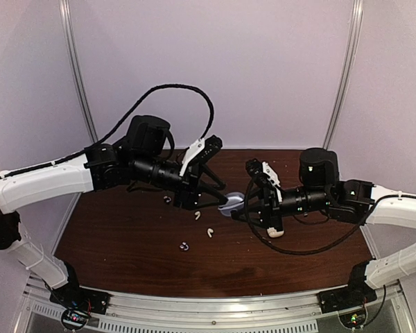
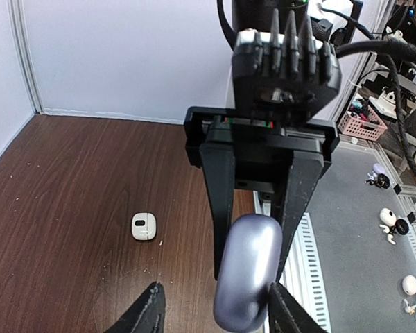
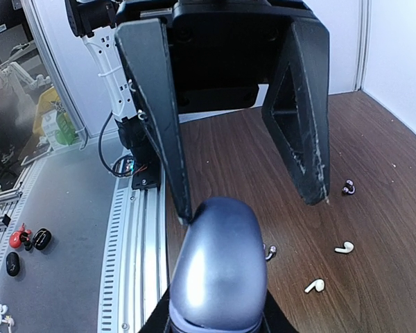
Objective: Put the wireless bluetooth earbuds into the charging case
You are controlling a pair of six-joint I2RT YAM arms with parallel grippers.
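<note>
A lilac charging case (image 1: 232,203) is held up above the table in my right gripper (image 1: 245,208), which is shut on it; in the left wrist view the case (image 2: 246,270) stands between those fingers. My left gripper is open, its fingertips beside the case with nothing held. The right wrist view shows the left gripper's fingers just beyond the case (image 3: 218,257). Small earbuds lie on the table: white ones (image 3: 344,248), dark shiny ones (image 3: 348,187).
A white case (image 2: 143,226) lies on the wooden table (image 1: 125,243) at the right side. The table's front is clear. Outside the metal rail, other small items lie on a grey surface (image 3: 62,263).
</note>
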